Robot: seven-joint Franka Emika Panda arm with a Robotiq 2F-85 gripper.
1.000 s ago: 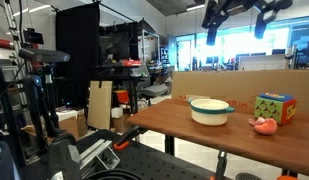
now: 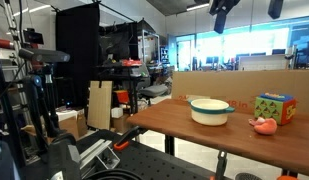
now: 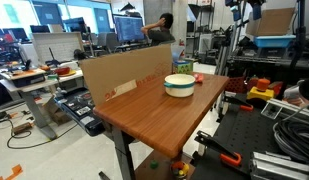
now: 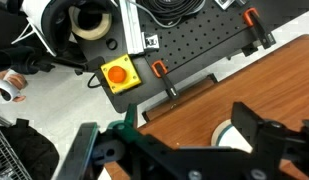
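My gripper (image 2: 247, 15) hangs high above the table, its fingers spread wide apart with nothing between them. Below it, a white bowl with a dark greenish rim (image 2: 210, 111) sits upright on the brown wooden table (image 2: 174, 122). To the bowl's right lies a small pinkish-red object (image 2: 263, 126), and a colourful box (image 2: 275, 107) stands behind that. In the wrist view, the open gripper covers much of the lower part, and only an edge of the bowl (image 4: 227, 134) shows beside the right finger.
A cardboard panel (image 3: 129, 83) borders the table's far side. Along its near side runs a dark perforated surface (image 4: 199, 50) with a yellow box bearing a red button (image 4: 118, 74), orange-handled clamps (image 4: 159, 69) and coiled cable. Table left of the bowl is bare.
The gripper has risen and shifted slightly right in exterior view 1, staying open. Bowl, box and pinkish-red object have not moved.
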